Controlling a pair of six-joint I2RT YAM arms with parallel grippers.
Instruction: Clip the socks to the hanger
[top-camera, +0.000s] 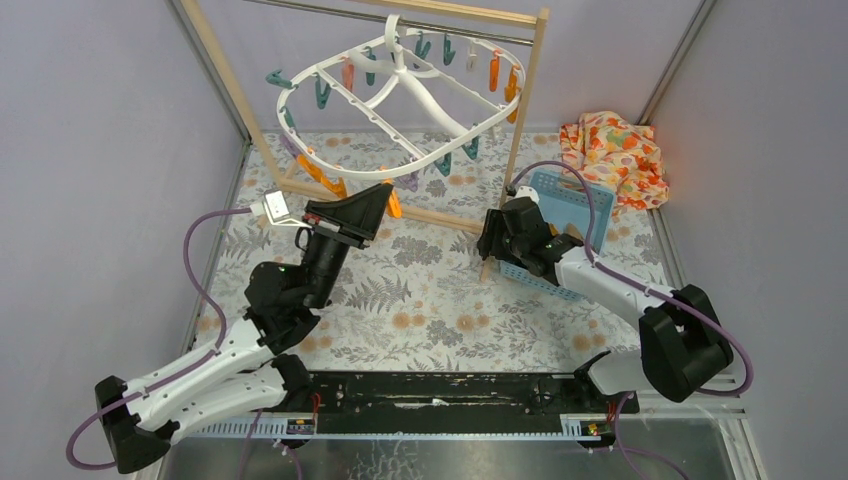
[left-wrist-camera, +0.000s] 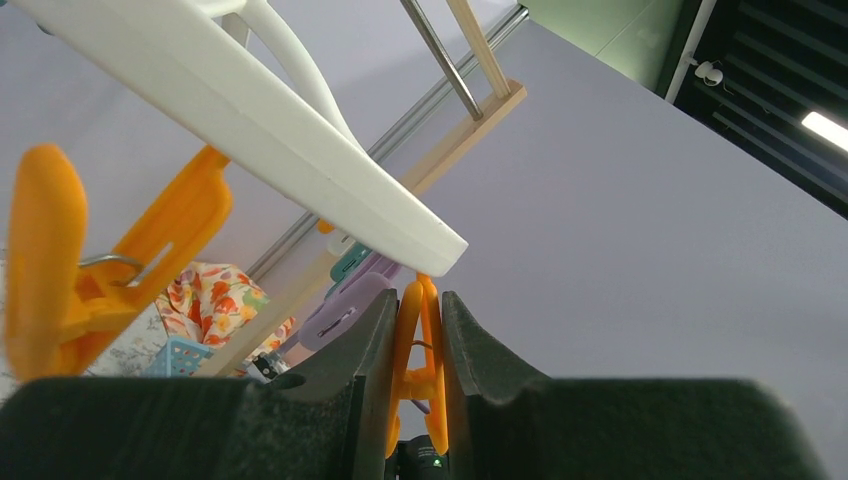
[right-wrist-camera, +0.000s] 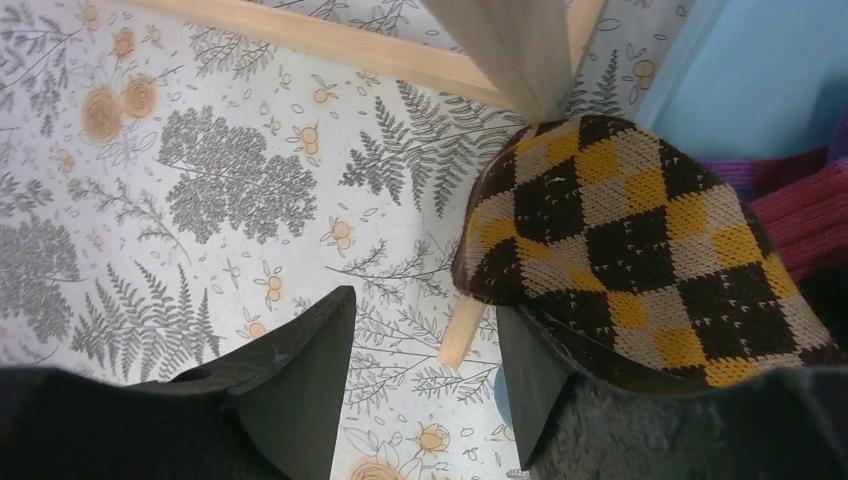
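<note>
The white round hanger (top-camera: 432, 158) hangs from the wooden stand, ringed with coloured clips. My left gripper (top-camera: 378, 195) is at its front edge, shut on an orange clip (left-wrist-camera: 420, 382) that hangs from the white rim (left-wrist-camera: 340, 190). My right gripper (top-camera: 489, 232) is low at the left side of the blue basket (top-camera: 570, 195), open. In the right wrist view a brown and yellow checked sock (right-wrist-camera: 640, 240) lies over the basket's edge, beside the right fingers; red and purple knitted socks (right-wrist-camera: 790, 205) lie behind it.
A floral cloth (top-camera: 610, 150) is piled at the back right. The wooden stand's post (top-camera: 528, 90) and base bar (top-camera: 440, 218) stand near the basket. The front middle of the patterned floor is clear.
</note>
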